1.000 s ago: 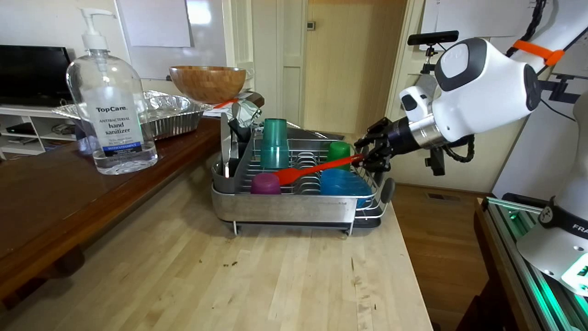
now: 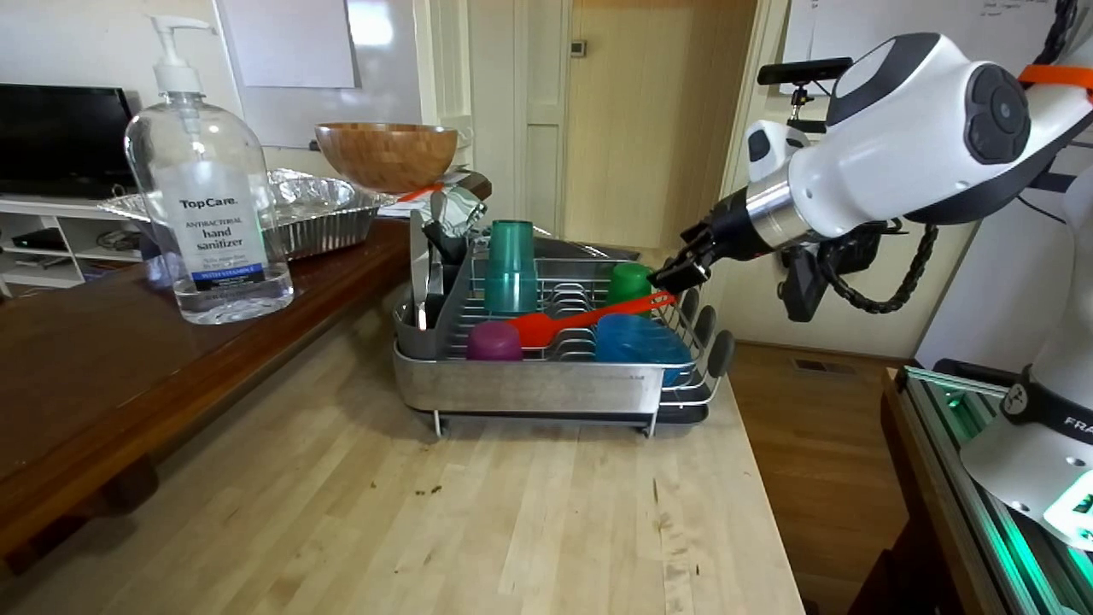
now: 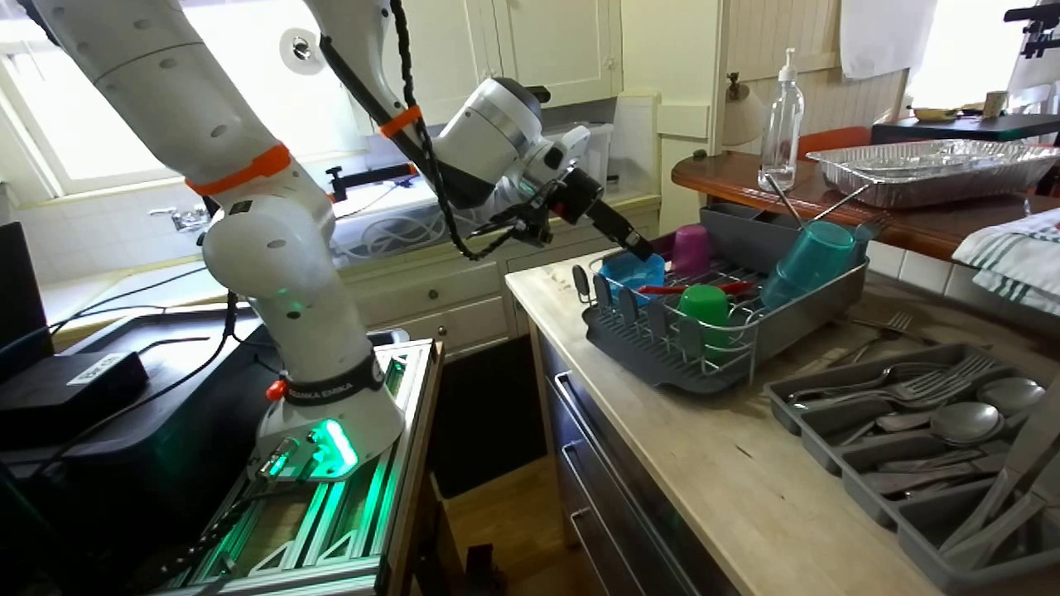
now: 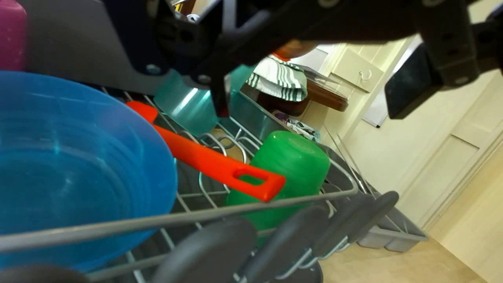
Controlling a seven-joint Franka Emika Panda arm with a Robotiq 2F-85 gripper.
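A red spatula (image 2: 548, 325) lies across the dish rack (image 2: 533, 388), its slotted handle end pointing toward the rack's near edge in the wrist view. My gripper stands open above the rack's end, its fingers (image 4: 415, 87) wide apart with nothing between them. The handle of the spatula is below the fingers in the wrist view, apart from them. A blue bowl (image 4: 70, 155) sits in the rack on one side of the handle, and an upturned green cup (image 4: 294, 162) on the other. A teal cup (image 2: 511, 266) and a purple cup (image 2: 494, 342) are further in.
A grey cutlery tray (image 3: 845, 452) full of forks, spoons and knives rests on the counter beside the rack. Hand sanitizer (image 2: 210, 205) and a foil pan (image 3: 944, 169) stand on the raised wooden ledge. The counter (image 2: 512, 512) in front of the rack is bare.
My gripper has turned at the wrist and no longer surrounds the handle end of the spatula. The arm's pose has shifted; the handle end now sits slightly lower.
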